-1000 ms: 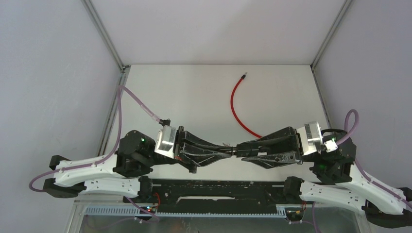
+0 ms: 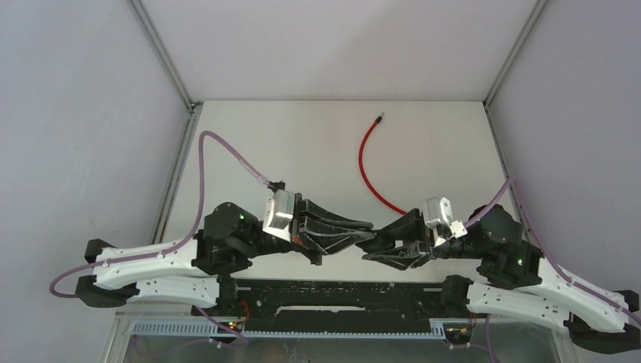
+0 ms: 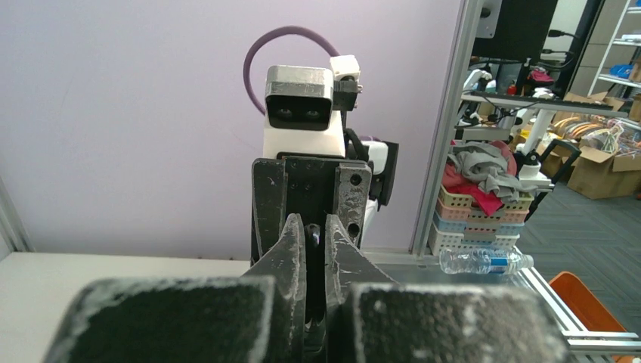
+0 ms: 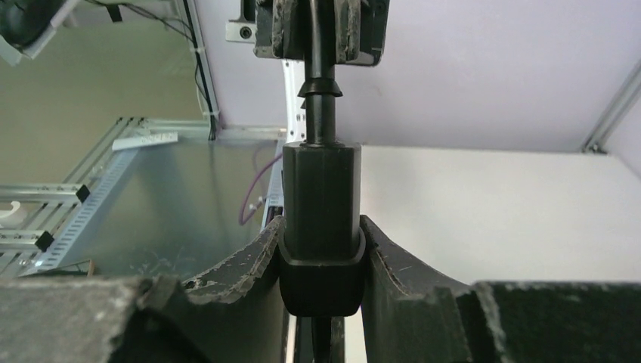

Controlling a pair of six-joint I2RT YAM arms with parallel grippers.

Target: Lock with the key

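Observation:
In the right wrist view a black lock body [image 4: 321, 200] stands upright, with my right gripper shut on its lower part. A thin black rod [image 4: 320, 113] with a small collar rises from its top and runs between the left gripper's fingers [image 4: 346, 26]. My left gripper looks shut on that rod; only a narrow dark strip shows between its fingertips. In the top view both grippers meet nearly tip to tip over the table, hiding the lock. A separate key shape is not distinguishable, nor whether the rod is seated in the lock.
A red cable [image 2: 363, 162] curves over the white table [image 2: 287, 144], its metal-tipped end towards the back; its other end disappears under the right gripper. Most of the table behind the arms is clear. A dark bar [image 2: 393, 299] runs along the front edge.
The right gripper has come leftward and turned slightly. The left gripper shifted a little to the right, and the two hands now stand closer together. The red cable looks unmoved.

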